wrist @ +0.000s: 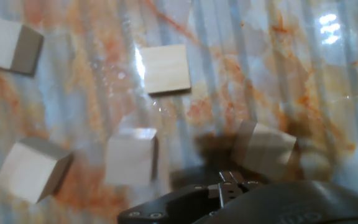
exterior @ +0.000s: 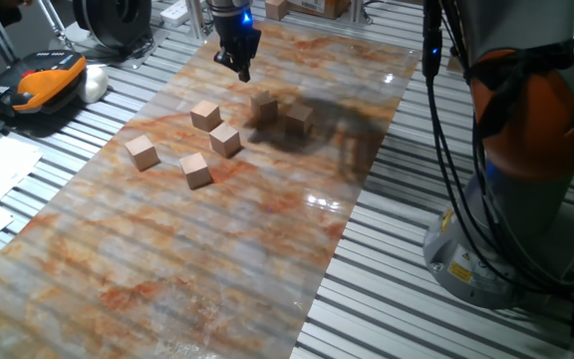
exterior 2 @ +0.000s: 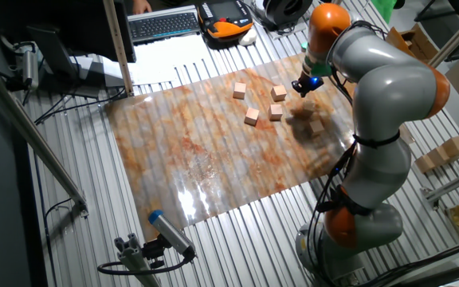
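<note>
Several plain wooden cubes lie apart on the marbled sheet (exterior: 157, 259). In exterior view 1 they include a left cube (exterior: 142, 153), a front cube (exterior: 195, 171), a middle cube (exterior: 224, 140), a back cube (exterior: 205, 116) and two shaded ones, a nearer-left cube (exterior: 264, 107) and a right cube (exterior: 299, 121). My gripper (exterior: 244, 75) hangs above the sheet behind the group, pointing down. Its fingertips come together in the wrist view, where the gripper shows at the bottom edge beside a shaded cube (wrist: 264, 149). Nothing shows between them.
The arm's shadow darkens the sheet around the two right-hand cubes. An orange-and-black teach pendant (exterior 2: 224, 20) and a laptop (exterior 2: 163, 25) sit beyond the sheet's far edge. More wooden blocks (exterior 2: 443, 154) stand off the sheet by the arm. Much of the sheet is bare.
</note>
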